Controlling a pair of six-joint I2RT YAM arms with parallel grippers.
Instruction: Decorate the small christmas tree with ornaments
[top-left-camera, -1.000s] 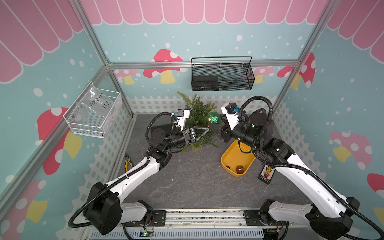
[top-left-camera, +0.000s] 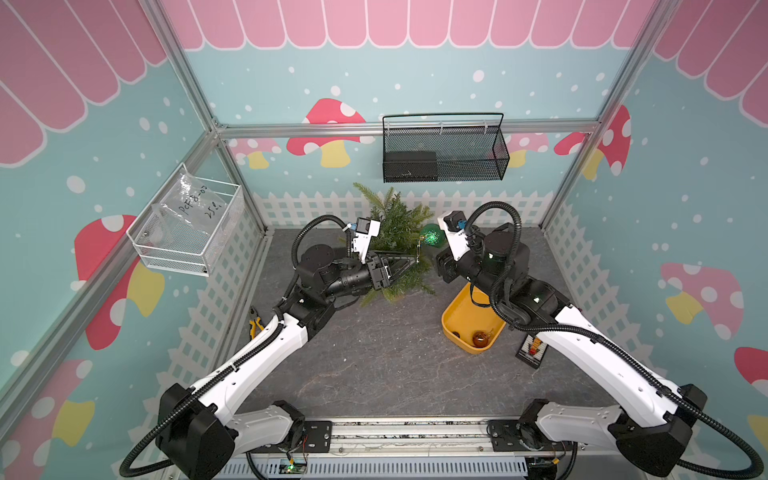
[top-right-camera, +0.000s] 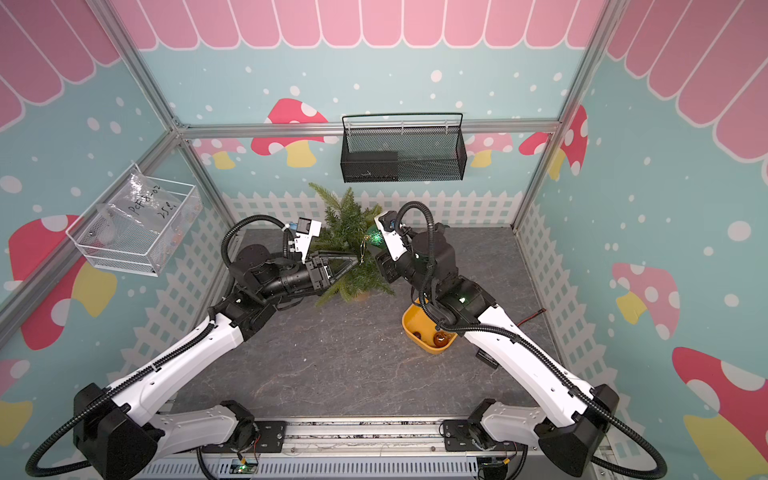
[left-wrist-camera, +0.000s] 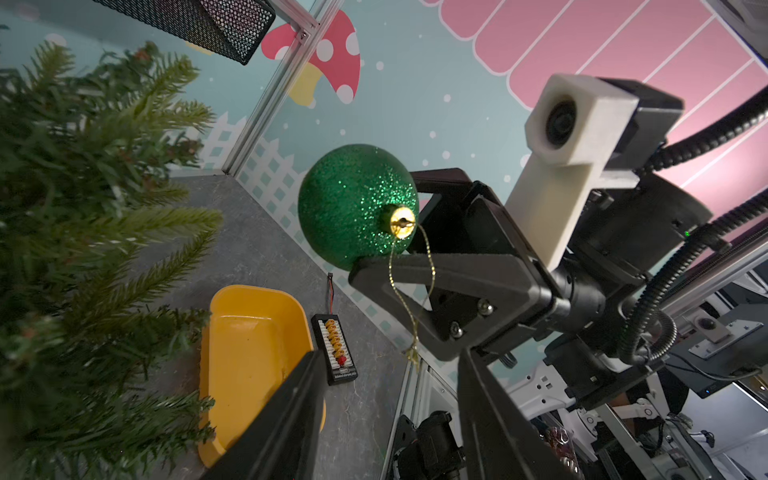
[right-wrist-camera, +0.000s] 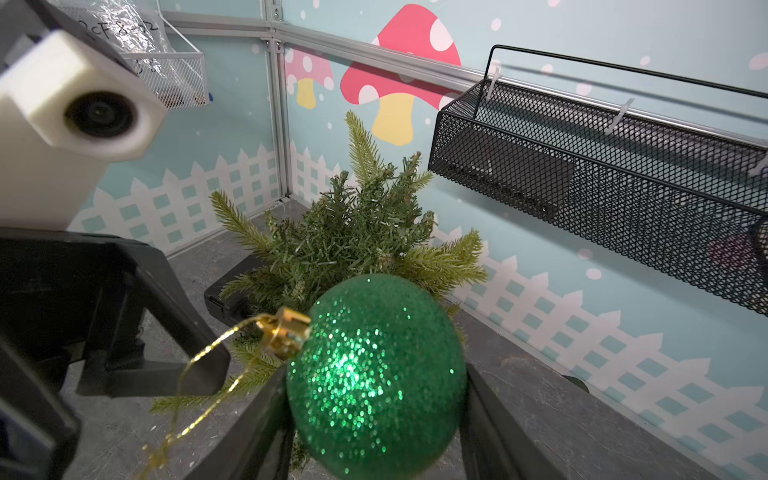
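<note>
My right gripper is shut on a green glitter ball (left-wrist-camera: 352, 200), whose gold cap and thin string loop (right-wrist-camera: 200, 360) show in both wrist views. My left gripper reaches in from the left, facing the ball, its fingers parted on either side below the dangling string, with nothing seen gripped. The small tree (top-left-camera: 400, 208) stands at the back middle, partly behind both grippers and the ball.
An orange bin (top-left-camera: 460, 324) with a few ornaments sits front right of the tree, beside a small dark tray (top-left-camera: 528, 352). A black mesh basket (top-left-camera: 444, 160) hangs above the tree. The front middle table is bare.
Both arms have shifted slightly: the right gripper has turned the ball and moved it a little rightward, and the left gripper has changed height and angle near it.
</note>
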